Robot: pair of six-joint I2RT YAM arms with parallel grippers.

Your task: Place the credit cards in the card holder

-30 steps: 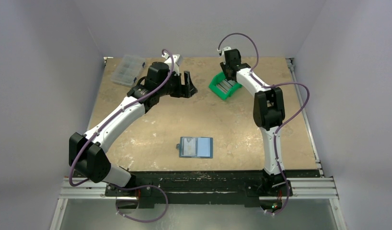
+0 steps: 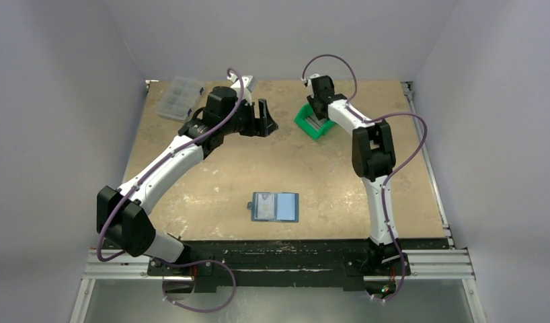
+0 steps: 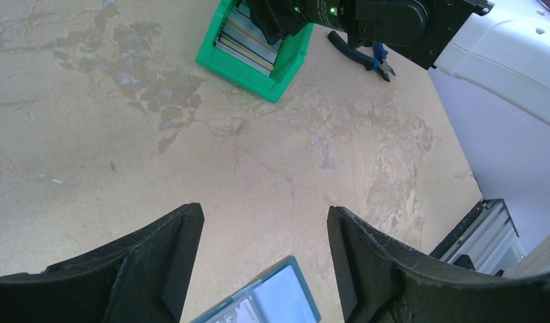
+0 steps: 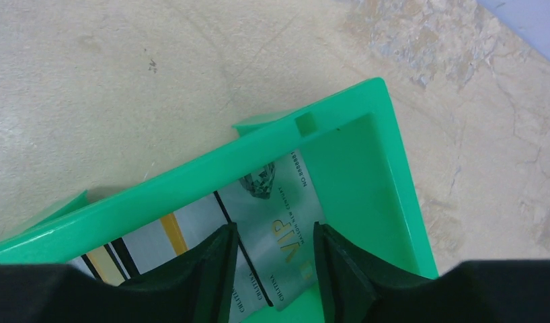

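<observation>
Several cards (image 4: 276,215) stand stacked in a green box (image 4: 386,161), the outermost grey with gold letters and a dark emblem. Over that box hangs my right gripper, its fingers part open. Between them the grey card shows, but whether they touch it I cannot tell. The flat blue-edged card holder (image 2: 298,207) lies open near the table's front edge, a pale card-like sheet (image 2: 265,206) on its left half and a light blue face on its right. My left gripper stands wide open above bare table, nothing between its fingers.
Blue-handled pliers (image 3: 353,52) lie to the right of the green box. A clear plastic organizer (image 2: 179,98) sits at the back left. Between the green box and the card holder the tabletop (image 2: 292,161) is clear.
My right gripper has come lower and slightly toward the front over the green box, covering more of the cards in the top view. The left arm and the card holder look unmoved.
</observation>
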